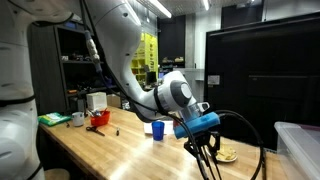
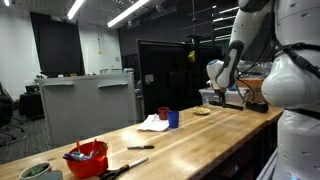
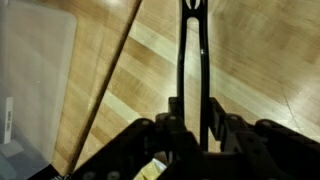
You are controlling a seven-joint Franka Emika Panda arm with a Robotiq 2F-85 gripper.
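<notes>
In the wrist view, a long black two-armed tool like tongs (image 3: 205,70) runs upward from my gripper, its arms meeting near the top edge. My gripper is shut on it. Exterior view 1 has the gripper (image 1: 202,140) low on the right side of the table, the thin black tool (image 1: 212,166) pointing down from it. Beside it, a plate (image 1: 228,155) with something yellowish lies on the tabletop. Whether the tool touches the table is unclear.
A blue cup (image 1: 158,130) stands farther back. A red container (image 2: 86,160) and dark-handled utensils (image 2: 125,167) lie at the table's other end. A translucent bin (image 3: 45,70) borders the table. The table's middle holds the blue cup, a red cup, white paper and a marker.
</notes>
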